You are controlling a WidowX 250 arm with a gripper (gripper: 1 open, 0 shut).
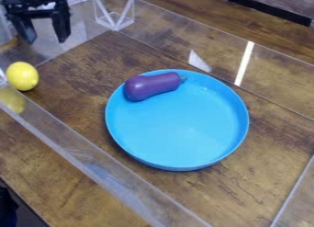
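My gripper (42,28) is at the top left, dark and partly cut off by the frame, above and behind a yellow lemon-like object (21,76) at the left edge. Whether its fingers are open or shut is hard to make out. A purple eggplant (151,85) lies in the upper left part of a round blue plate (182,130) in the middle of the wooden table.
Clear plastic walls (101,172) border the work area on several sides. Bare wood (92,84) shows between the yellow object and the plate, and to the plate's right.
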